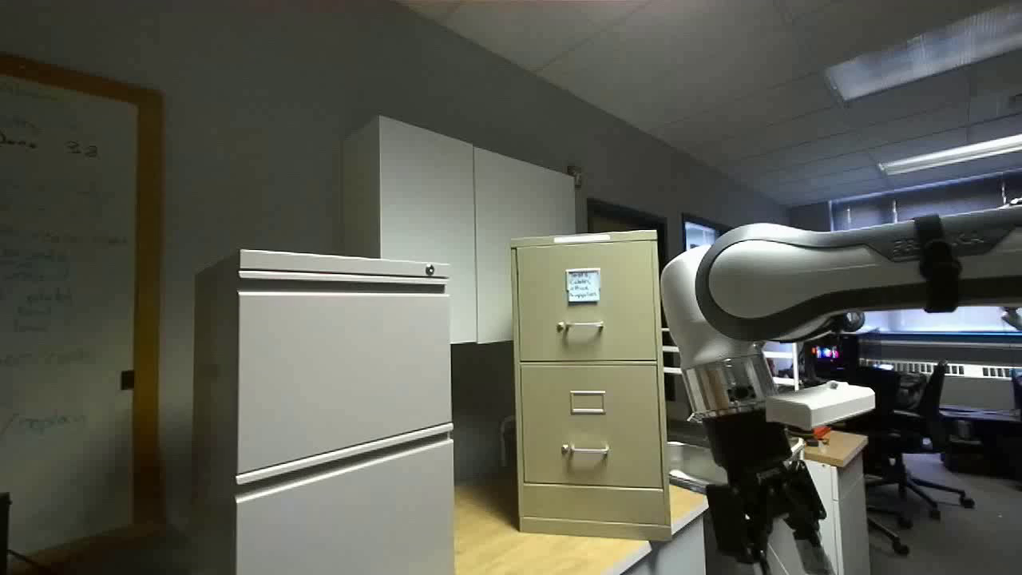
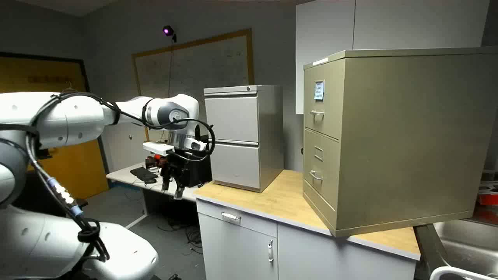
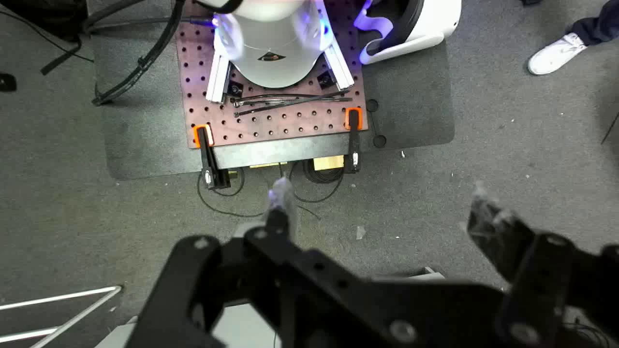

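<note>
My gripper is open in the wrist view, its two fingers wide apart with only floor visible between them. In exterior view 1 the gripper [image 1: 787, 564] points down at the right, beside a beige two-drawer filing cabinet [image 1: 591, 414]; its fingertips run to the bottom edge. Exterior view 2 has the gripper [image 2: 172, 190] hanging to the left of a grey two-drawer cabinet [image 2: 232, 119]. The drawers of both cabinets look closed. A small handle [image 2: 317, 175] sits on the beige cabinet's lower drawer, and another handle [image 2: 317, 112] on the upper one.
Both cabinets stand on a wood-topped counter [image 2: 291, 191] with a sink [image 2: 471, 242] at its right end. Below the wrist camera are the robot's perforated base plate [image 3: 261, 124], clamps and cables. A person's white shoe [image 3: 555, 56] shows at upper right.
</note>
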